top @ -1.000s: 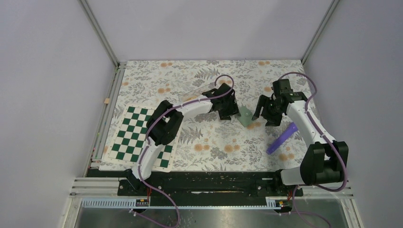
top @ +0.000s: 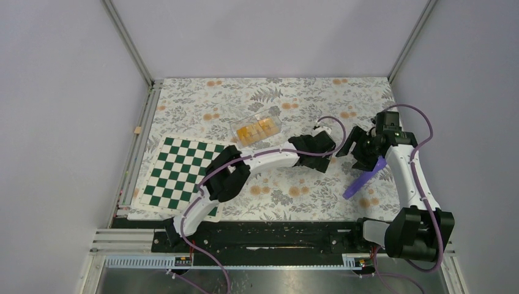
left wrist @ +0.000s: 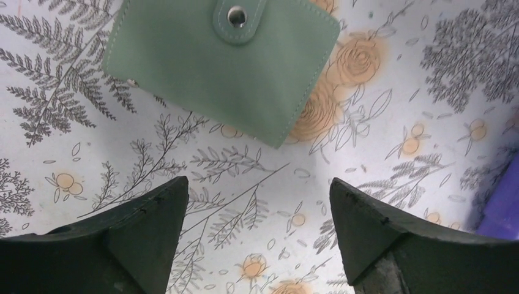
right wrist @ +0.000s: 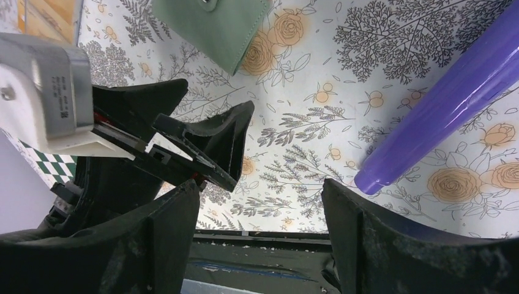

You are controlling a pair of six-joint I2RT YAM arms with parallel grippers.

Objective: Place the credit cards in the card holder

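Note:
A green leather card holder (left wrist: pixel 214 73) with a snap tab lies on the floral mat, ahead of my left gripper in the left wrist view; from above, my left arm mostly covers it. The left gripper is open, nothing between its fingers. My right gripper stands open and empty to the right, with my left gripper and the holder (right wrist: pixel 214 30) in its view. Yellow cards (top: pixel 248 133) sit in a clear tray (top: pixel 275 116) at the back middle.
A purple cylinder (top: pixel 361 181) lies at the front right. A green checkered board (top: pixel 171 171) is on the left, partly under the left arm. The front middle of the mat is clear.
My left gripper has moved right and toward the front, now covering the card holder in the top view. The right gripper has shifted right and slightly toward the front.

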